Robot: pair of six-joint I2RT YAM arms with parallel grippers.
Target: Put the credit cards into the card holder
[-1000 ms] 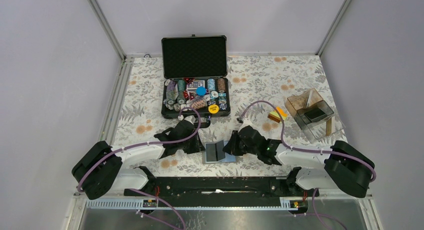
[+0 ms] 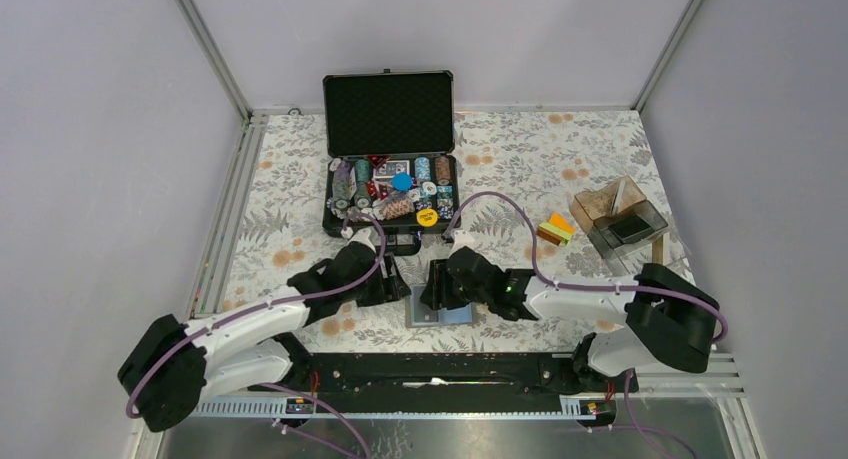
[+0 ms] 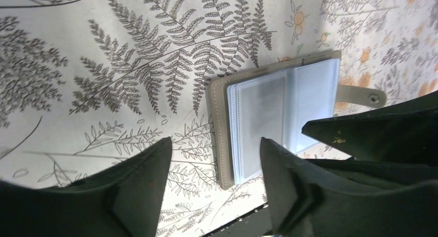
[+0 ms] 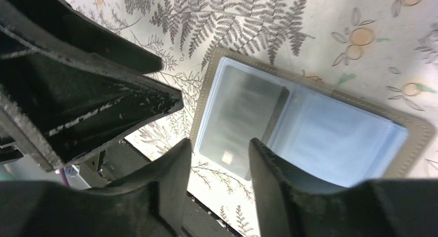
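An open card holder [image 2: 455, 315] with pale translucent sleeves lies on the patterned table at front centre. In the right wrist view its left half [image 4: 236, 118] shows a grey sleeve with a dark edge strip, its right half [image 4: 335, 139] a blue one. My left gripper is just left of the holder, open, its fingers apart with nothing between them. My right gripper is over the holder's left half, fingers open above the sleeve with nothing visible held.
An open chip case [image 2: 390, 119] stands at the back centre. Yellow and orange blocks [image 2: 556, 229] and a clear box with dark items [image 2: 640, 219] are on the right. The back right and left side of the table have free room.
My right gripper has moved left over the holder's left half. My left arm has drawn slightly left, away from the holder.
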